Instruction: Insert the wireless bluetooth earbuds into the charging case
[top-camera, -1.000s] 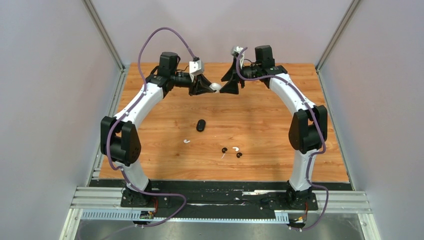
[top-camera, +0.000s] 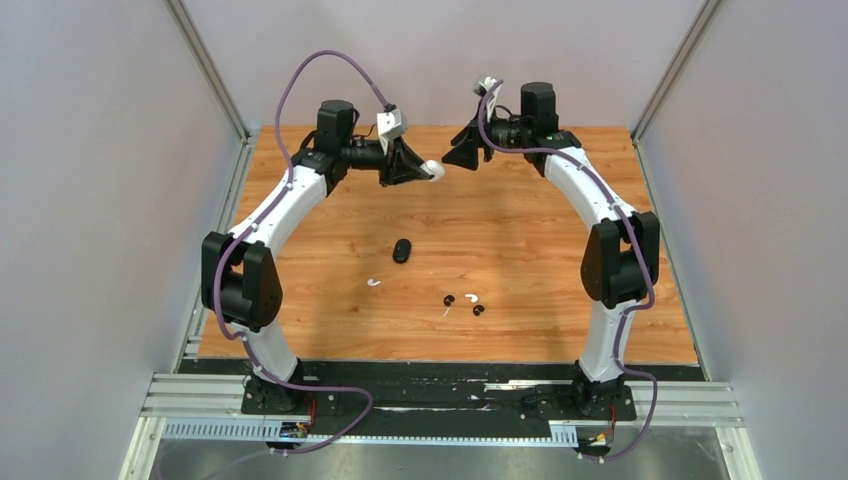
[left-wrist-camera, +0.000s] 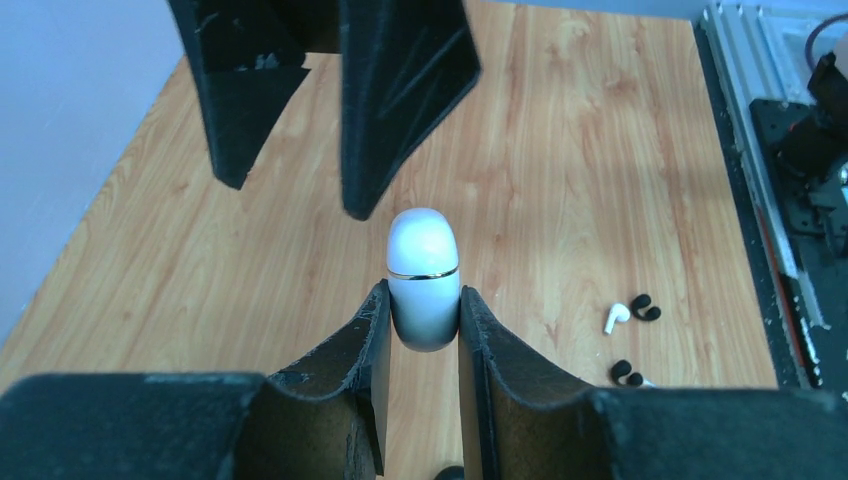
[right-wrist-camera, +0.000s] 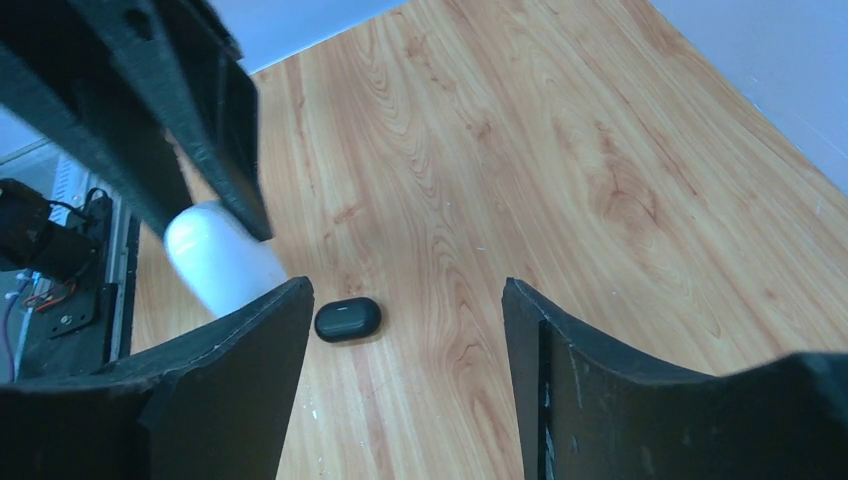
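Observation:
The white charging case (top-camera: 434, 170) is held in the air over the far part of the table, my left gripper shut on it. A thin metallic seam runs round the case (left-wrist-camera: 423, 250), and its lid looks closed. My right gripper is open and empty, its fingertips close to the case but apart from it. On the table lie two white earbuds: one white earbud (top-camera: 373, 282) by itself at the left, and another white earbud (top-camera: 472, 298) near the black ones.
Two black earbuds (top-camera: 479, 310) lie on the front middle of the table. A black case (top-camera: 402, 251) stands behind the left white earbud. Much of the wooden tabletop (top-camera: 540, 250) is bare.
My right gripper was up against the white case and has drawn back to the right, leaving a small gap. The left gripper has shifted only slightly. Items on the table are unmoved.

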